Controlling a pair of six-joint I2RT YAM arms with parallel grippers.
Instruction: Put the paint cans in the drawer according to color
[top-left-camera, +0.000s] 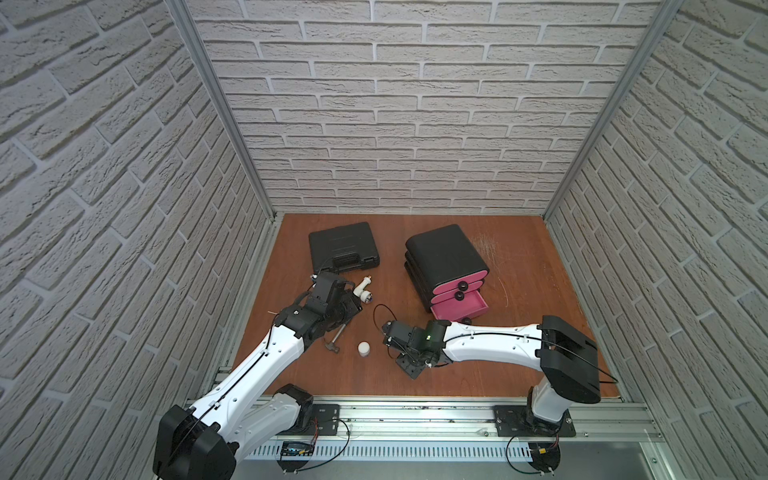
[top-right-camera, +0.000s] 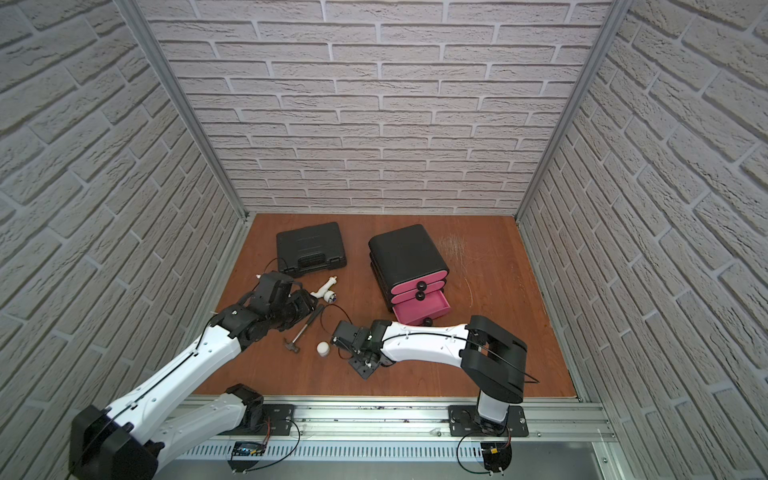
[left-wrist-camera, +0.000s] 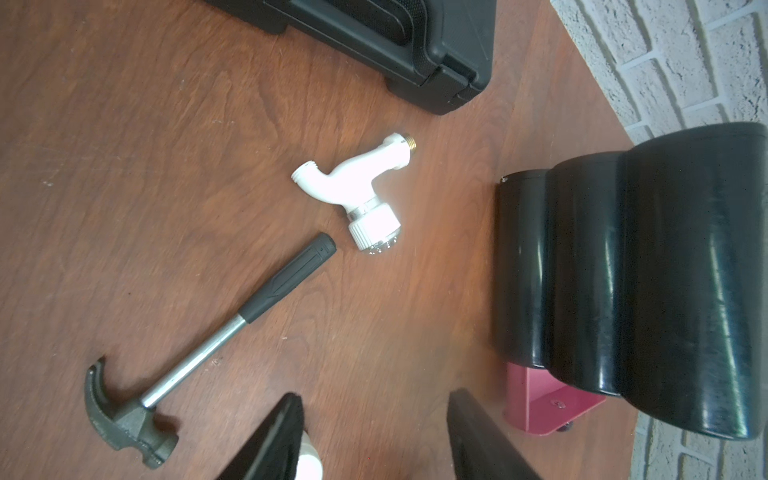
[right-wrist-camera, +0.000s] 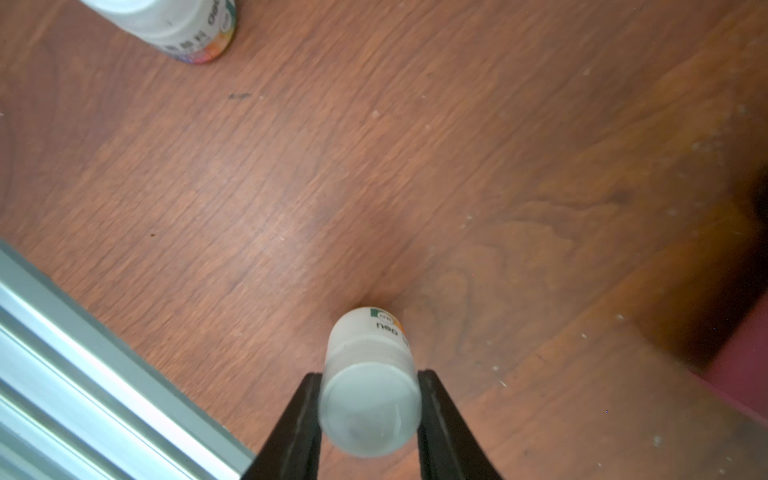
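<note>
In the right wrist view my right gripper is shut on a white paint can (right-wrist-camera: 368, 336), low over the table. Another white can (right-wrist-camera: 168, 24) with a colourful label stands farther off, also seen in the top left view (top-left-camera: 364, 349). The cabinet (top-left-camera: 445, 257) has its bottom pink drawer (top-left-camera: 456, 305) pulled out, two pink drawers above it. My left gripper hangs above the hammer and tap area, its fingers apart with nothing held.
A hammer (left-wrist-camera: 200, 356), a white tap (left-wrist-camera: 352, 180) and a black case (top-left-camera: 344, 244) lie on the left and back. The table right of the cabinet is clear apart from scratches.
</note>
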